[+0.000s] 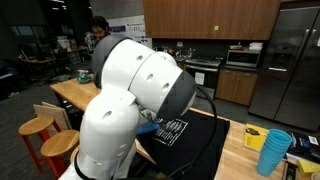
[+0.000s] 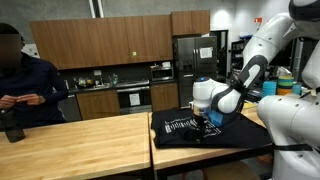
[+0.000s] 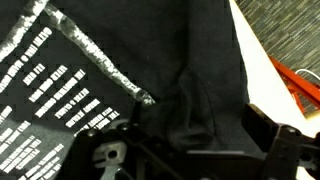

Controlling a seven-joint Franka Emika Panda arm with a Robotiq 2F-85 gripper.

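Observation:
A black cloth with white printed bars and stripes lies spread on the wooden table. In the wrist view, a raised fold in it runs between the fingers of my gripper, which stands open close above the cloth near the table's edge. Whether the fingertips touch the fabric, I cannot tell. Exterior view 2 has the same cloth rumpled beneath the arm, one side near the table's front edge. From exterior view 1, the white arm hides the gripper and part of the cloth.
A stack of blue cups stands on the table at the right in exterior view 1. Red-legged stools are on the floor beside the table. Bare wood extends left of the cloth in exterior view 2; a person is behind it.

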